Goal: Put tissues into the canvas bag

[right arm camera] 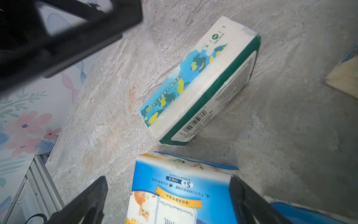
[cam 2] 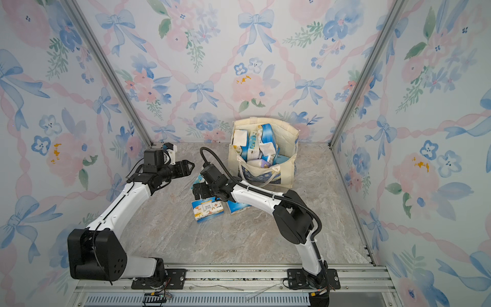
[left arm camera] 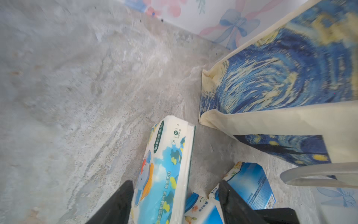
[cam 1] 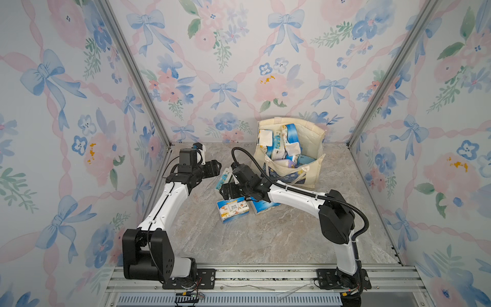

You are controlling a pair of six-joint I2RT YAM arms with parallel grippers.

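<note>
Inside the cream canvas bag (cam 1: 315,172) at the back right lie several tissue packs (cam 2: 266,139). A slim pack with a green-edged side (right arm camera: 220,100) rests on the floor, in front of and below my left gripper, which is part open with nothing held. Nearer the front lies a blue and white tissue pack with an orange banner (cam 1: 233,209). My right gripper hangs open over that pack, its fingers apart on either side in the wrist view. Another blue pack (cam 1: 263,205) sits beside it, partly under the right arm.
The bag's blue swirl-patterned front (left arm camera: 276,74) stands close to the slim pack. My right arm (cam 1: 301,198) reaches across in front of the bag. The floor (cam 2: 179,230) toward the front is otherwise bare.
</note>
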